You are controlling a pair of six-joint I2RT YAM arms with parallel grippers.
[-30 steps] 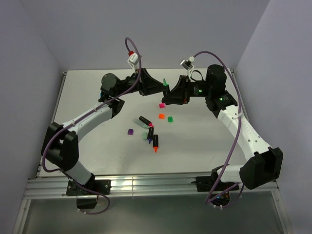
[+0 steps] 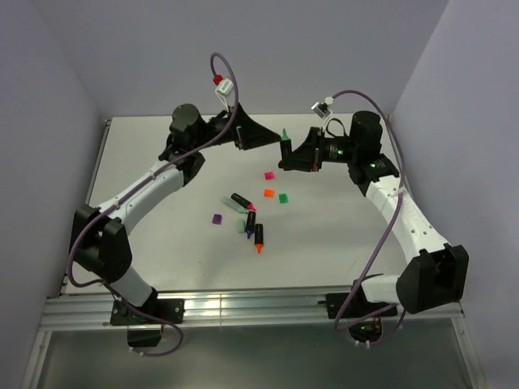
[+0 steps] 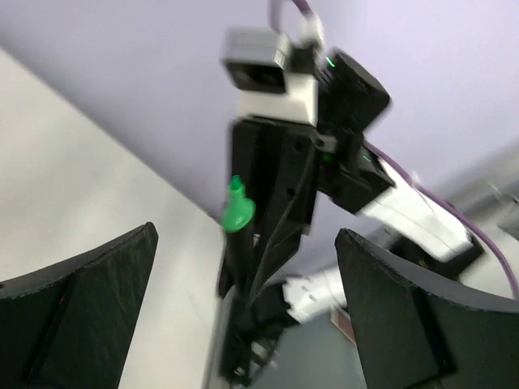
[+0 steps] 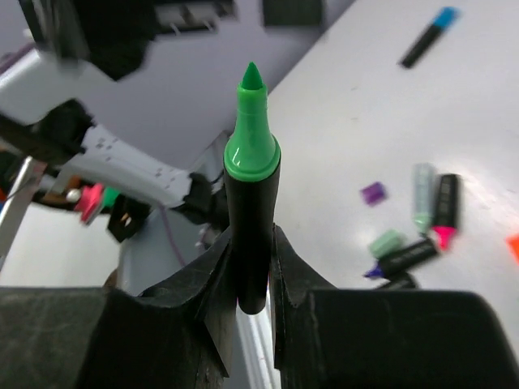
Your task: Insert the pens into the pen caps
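Note:
My right gripper (image 2: 290,162) is shut on an upright black marker with a green tip (image 4: 253,146). My left gripper (image 2: 268,136) is open, just left of the green marker and apart from it; in the left wrist view the marker shows between and beyond its fingers. On the table lie a pink-tipped marker (image 2: 242,200), a blue-tipped marker (image 2: 250,223), an orange-tipped marker (image 2: 259,237) and several caps: purple (image 2: 216,219), pink (image 2: 269,176), orange (image 2: 268,193), green (image 2: 283,198).
A pale grey piece (image 4: 423,196) and a light green piece (image 4: 386,244) lie among the markers. Another blue-topped marker (image 4: 427,39) lies farther off. The table's right part is clear.
My right gripper has moved right with the green marker, and my left gripper has moved slightly right and up in the top view, leaving a gap between them.

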